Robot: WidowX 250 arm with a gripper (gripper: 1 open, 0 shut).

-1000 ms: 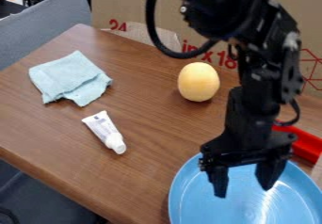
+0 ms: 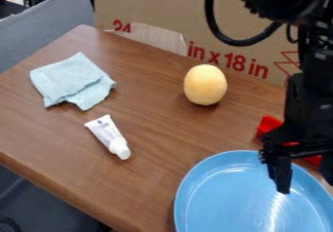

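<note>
My black gripper (image 2: 302,173) is at the right edge, over the right part of a blue plate (image 2: 228,209), open, partly cut off by the frame. Behind it a red object (image 2: 270,124) is mostly hidden. A pale yellow egg-shaped object (image 2: 205,85) stands toward the back of the wooden table. A white tube (image 2: 108,136) lies left of the plate, and a folded light-blue cloth (image 2: 72,80) is at the far left.
A cardboard box wall (image 2: 169,12) runs along the back. The table's left edge drops to a grey surface. The middle of the table is clear between tube, egg-shaped object and plate.
The arm and gripper have moved right toward the frame's edge, uncovering more of the plate and the box wall. The things on the table look unmoved.
</note>
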